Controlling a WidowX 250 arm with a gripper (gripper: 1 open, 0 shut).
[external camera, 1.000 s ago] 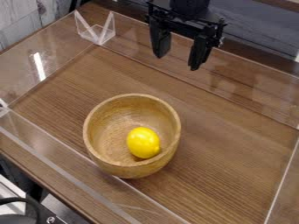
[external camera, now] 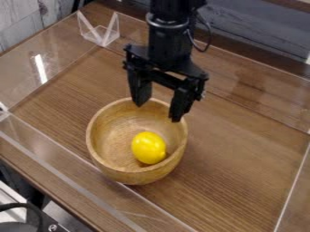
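Observation:
My black gripper (external camera: 160,91) is open above the back rim of a round wooden bowl (external camera: 101,136), its two fingers spread to left and right. A yellow object (external camera: 149,147), rounded like a lemon or ball, rests in the bowl, below and in front of the gripper.
The wooden tabletop (external camera: 242,177) is clear right of the bowl and to its left. A clear wire-like or plastic object (external camera: 101,29) stands at the back left, by the raised edge. A black cable lies at the lower left corner.
My gripper has come down and toward the front, from the back of the table to over the bowl. The bowl and yellow object have not moved.

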